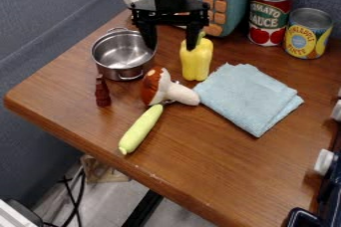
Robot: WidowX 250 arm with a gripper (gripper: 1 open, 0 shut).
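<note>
The black gripper [170,34] hangs at the top centre, above and between a steel pot [123,64] and a yellow pepper [196,64]. Its fingers point down and stand apart, with nothing seen between them. On the wooden table [186,166] lie a red-capped mushroom toy [174,92], a pale yellow-green corn or squash [140,129], a small brown upright bottle or pin [103,93] and a folded light blue cloth [250,100].
A tomato can [268,16] and a yellow can [308,34] stand at the back right. A teal appliance [229,2] is behind the gripper. Black objects with white knobs line the right edge. The front right of the table is clear.
</note>
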